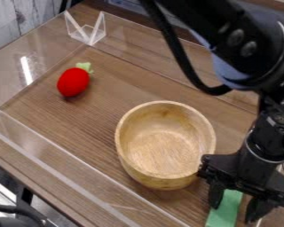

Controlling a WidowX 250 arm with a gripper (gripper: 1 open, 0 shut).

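Observation:
My gripper point(234, 191) is low at the bottom right of the camera view, its black fingertips over a green block point(224, 213) on the table. The block is partly hidden under the fingers; whether they touch or grip it I cannot tell. A tan wooden bowl point(163, 140) sits just left of the gripper, in the middle of the table.
A red object with a green top point(74, 82), like a strawberry or tomato, lies at the upper left. A clear plastic holder point(85, 27) stands at the back left. The table's upper middle part is largely clear.

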